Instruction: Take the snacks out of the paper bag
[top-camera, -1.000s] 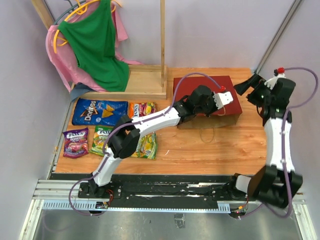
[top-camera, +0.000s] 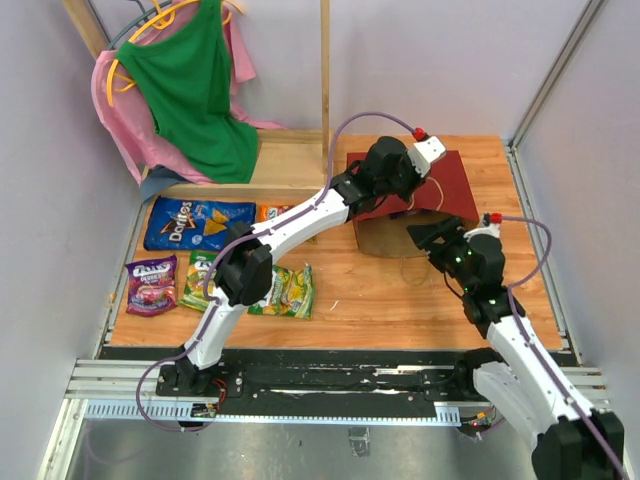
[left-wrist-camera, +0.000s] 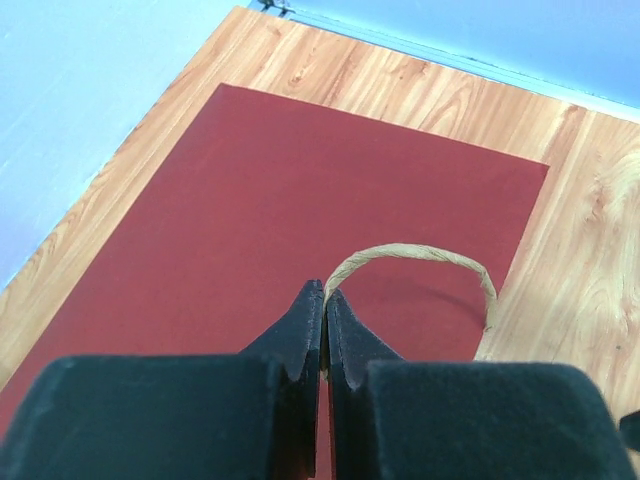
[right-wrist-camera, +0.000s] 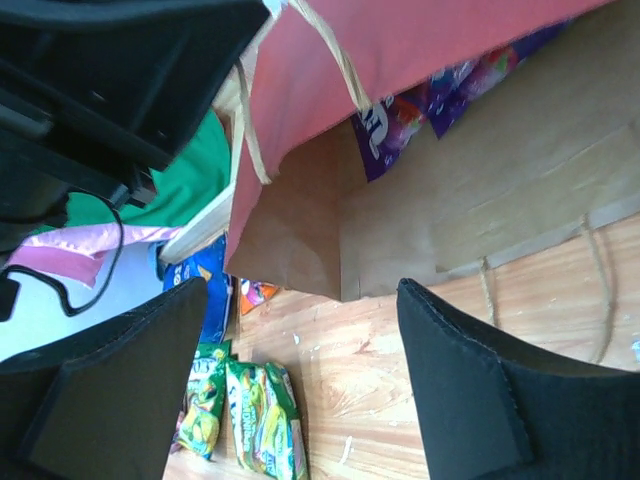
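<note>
The red paper bag (top-camera: 450, 183) lies on its side at the right of the table, its mouth facing the front edge. Its upper side is raised by a twine handle (left-wrist-camera: 420, 250), on which my left gripper is shut. Inside the gaping mouth, purple snack packets (right-wrist-camera: 385, 135) show in the right wrist view. My right gripper is in front of the mouth, fingers spread and nothing between them. Outside, on the left, lie a blue Doritos bag (top-camera: 198, 225), a purple packet (top-camera: 152, 285) and green packets (top-camera: 290, 292).
An orange packet (top-camera: 270, 212) is partly covered by my left arm. Behind the snacks stands a wooden rack (top-camera: 290, 160) with green and pink clothes (top-camera: 195, 90). The table's front middle (top-camera: 380, 315) is bare wood.
My right gripper has swung in from the right side to the bag's mouth. The left one has moved back and left, and the bag's upper side has risen, widening its mouth.
</note>
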